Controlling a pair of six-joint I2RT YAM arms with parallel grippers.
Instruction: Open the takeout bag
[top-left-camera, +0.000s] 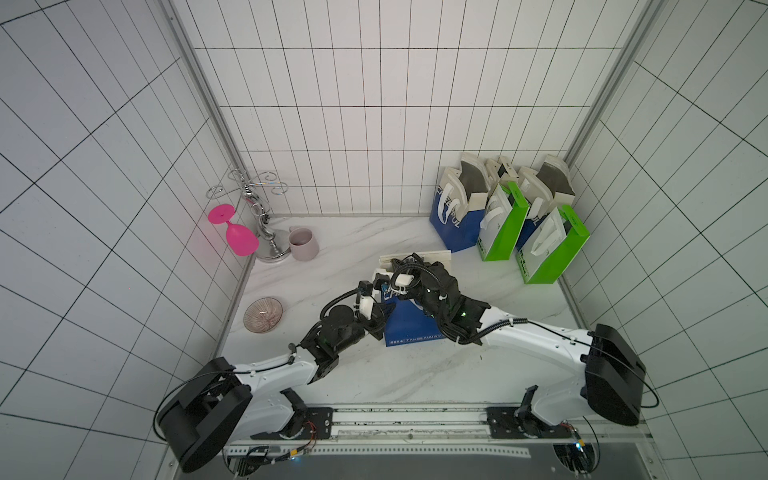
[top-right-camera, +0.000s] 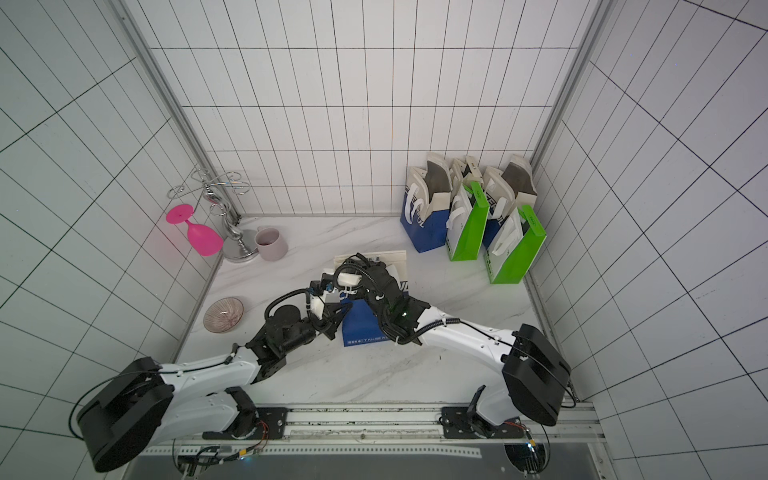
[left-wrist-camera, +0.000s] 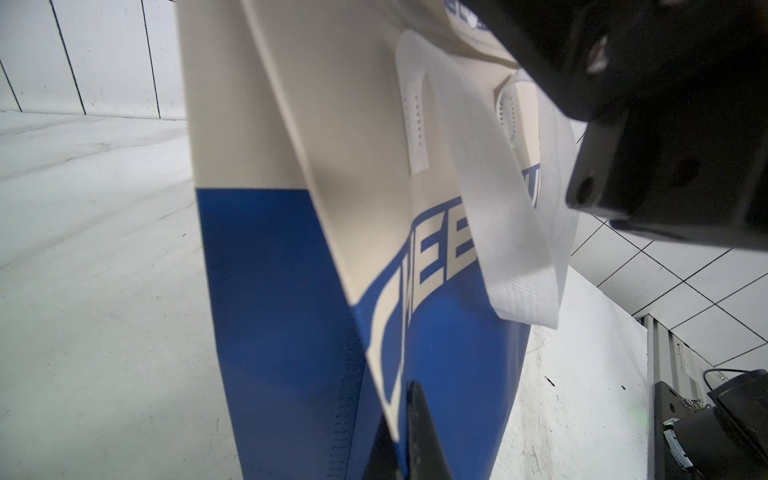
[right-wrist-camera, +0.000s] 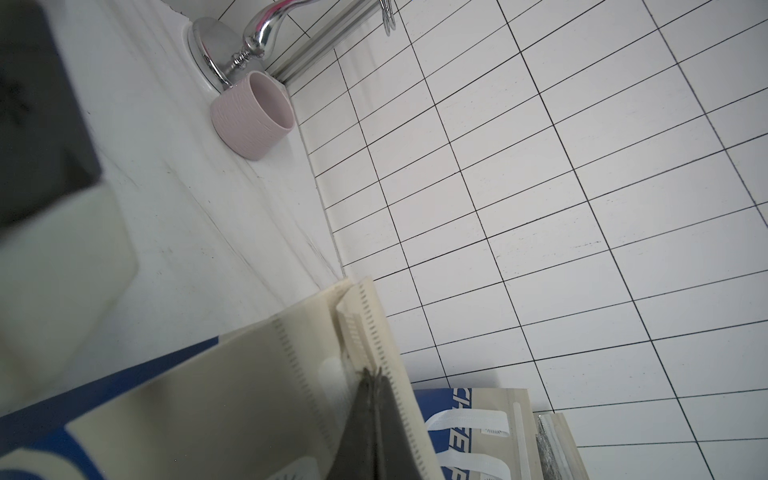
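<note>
The blue and cream takeout bag (top-left-camera: 412, 324) stands on the table in front of me, partly covered by both arms. In the left wrist view, my left gripper is shut on the front vertical edge of the bag (left-wrist-camera: 460, 368), which runs between its fingers. A white handle (left-wrist-camera: 512, 248) hangs down the bag's face. My right gripper is shut with its tips against the cream top rim (right-wrist-camera: 388, 352); nothing shows between its fingers. How wide the bag's mouth stands is hidden by the right arm.
Several blue and green bags, such as a green one (top-left-camera: 556, 248), stand at the back right. At the left are a cup (top-left-camera: 303, 245), a metal stand (top-left-camera: 273, 246) with a pink goblet (top-left-camera: 241, 238), and a glass dish (top-left-camera: 263, 315). Table space in front is clear.
</note>
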